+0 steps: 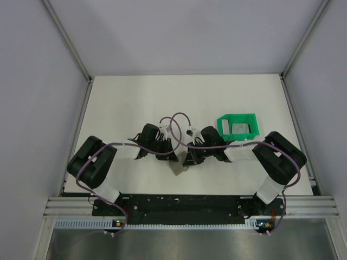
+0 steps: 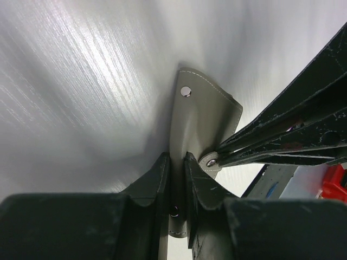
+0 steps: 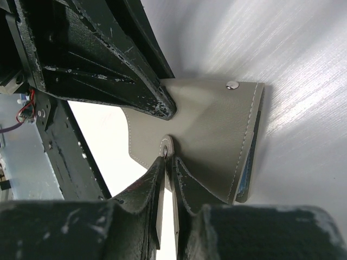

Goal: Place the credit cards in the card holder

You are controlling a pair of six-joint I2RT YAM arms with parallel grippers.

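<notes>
A grey-brown stitched leather card holder (image 1: 177, 169) is held near the front middle of the table. My left gripper is shut on it, along the folded edge with the metal studs. In the right wrist view, a bluish edge (image 3: 247, 169) shows between the layers of the card holder (image 3: 209, 122). My right gripper is shut right at the small snap tab (image 3: 167, 144); whether the thin tab is pinched between the fingertips I cannot tell. Both grippers stand close together in the top view. No separate credit card can be clearly made out.
At the right back stands a green basket (image 1: 251, 116) holding a white piece (image 1: 225, 127) and a greyish flat piece (image 1: 240, 128). The white table (image 1: 124, 103) is clear at the back and left. The two arms nearly meet over the holder.
</notes>
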